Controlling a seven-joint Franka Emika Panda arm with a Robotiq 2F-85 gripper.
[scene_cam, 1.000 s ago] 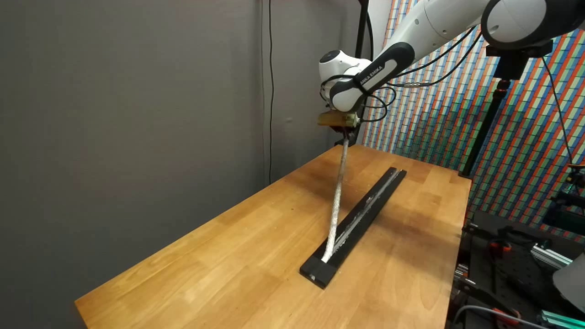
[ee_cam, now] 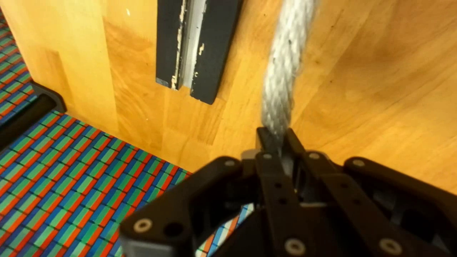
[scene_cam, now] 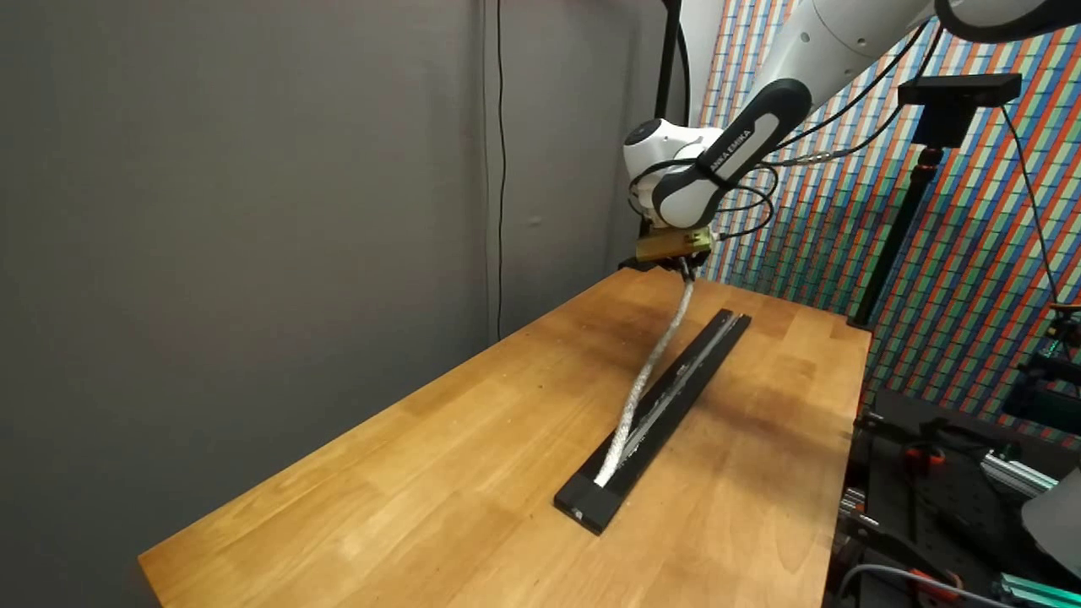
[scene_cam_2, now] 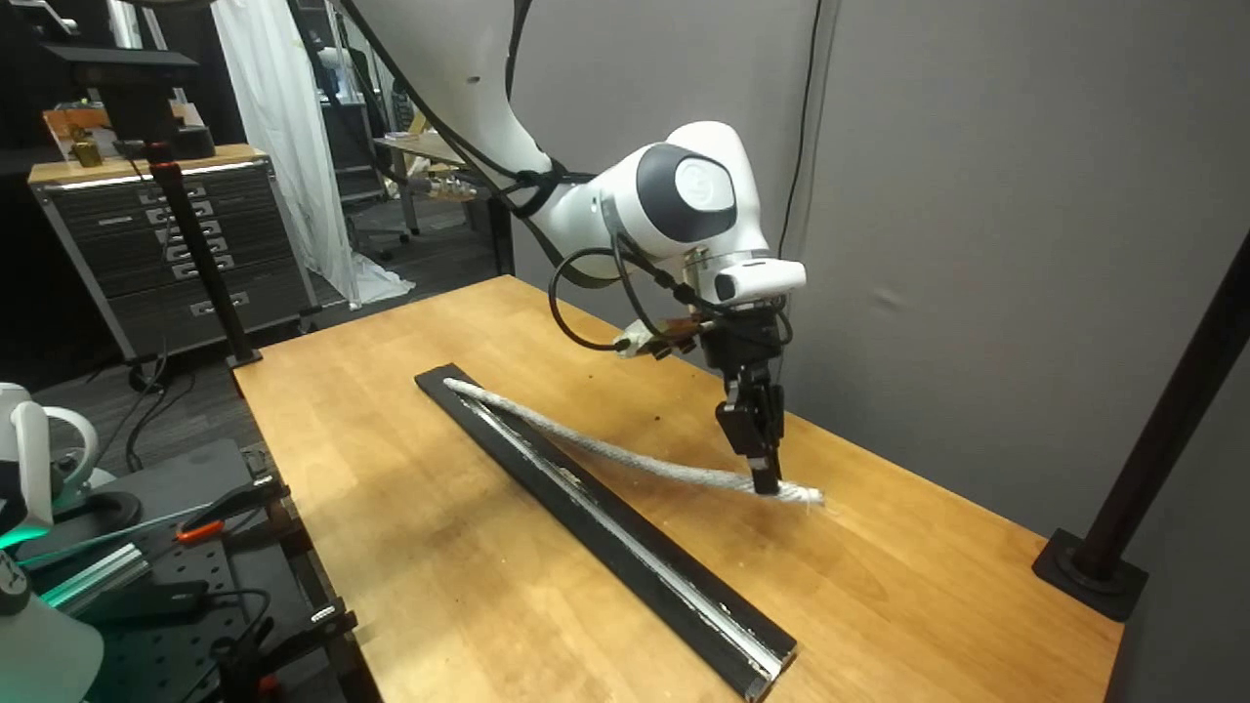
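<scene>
A pale braided rope runs from the near end of a long black grooved bar up to my gripper. One rope end rests at that bar end; the rest slants off the bar's side, outside the groove. In the second exterior view my gripper is shut on the rope close to its far end, and a short frayed tip pokes out past the fingers. The wrist view shows the rope pinched between the dark fingers, with the bar's open end lying to one side.
The wooden table is bare around the bar. A grey wall borders one long side. A black post stands at a table corner, and a cart with tools sits beyond the other side.
In exterior view 1 the arm has moved right and downward, bringing the held rope end closer to the bar's far end. The rope now bends more; its near end has stayed put.
</scene>
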